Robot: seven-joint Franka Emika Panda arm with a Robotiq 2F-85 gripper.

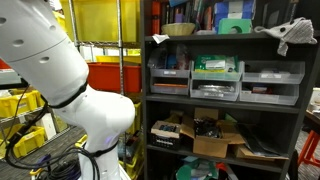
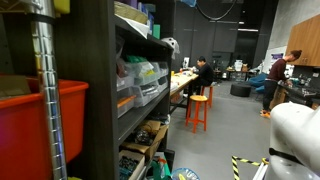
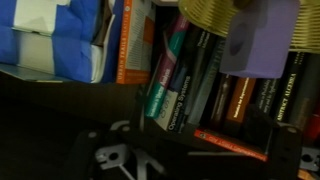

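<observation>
My gripper appears as a dark shape along the bottom of the wrist view. Its fingers are open, with nothing seen held between them. Beyond it is a row of book spines, among them a teal and pink book (image 3: 166, 72) and an orange-brown book (image 3: 240, 98). A lavender block-like object (image 3: 262, 42) overlaps the edge of a wicker basket (image 3: 205, 13). To the left lie an orange book (image 3: 135, 42) and a blue and white item (image 3: 55, 45). In exterior view 1 only the white arm (image 1: 75, 70) shows; the gripper is outside that frame.
A dark shelf unit (image 1: 225, 103) holds clear drawers (image 1: 215, 90), and cardboard boxes (image 1: 228, 132) sit lower down. A grey plush-like item (image 1: 290, 34) hangs at the top right. Red and yellow bins (image 1: 115, 77) stand left. People are farther back in exterior view 2.
</observation>
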